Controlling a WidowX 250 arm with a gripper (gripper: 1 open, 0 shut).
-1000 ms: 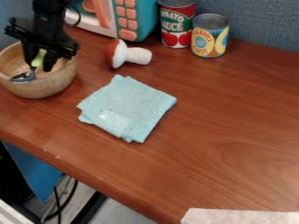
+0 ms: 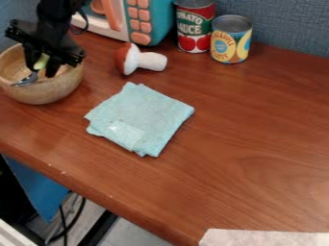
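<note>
My black gripper [image 2: 46,60] is at the top left, reaching down into a wooden bowl [image 2: 52,90] with a pale green item and a silver utensil [image 2: 26,80] at its fingertips. Whether the fingers are closed on either is too small to tell.
A folded light blue cloth [image 2: 139,120] lies mid-table. A red-and-white toy mushroom [image 2: 141,60], a red can [image 2: 193,26], a yellow can [image 2: 230,41] and a teal toy appliance [image 2: 146,16] stand along the back. The right of the table is clear.
The gripper has shifted very slightly, along with the utensil and the bowl; everything else looks unchanged.
</note>
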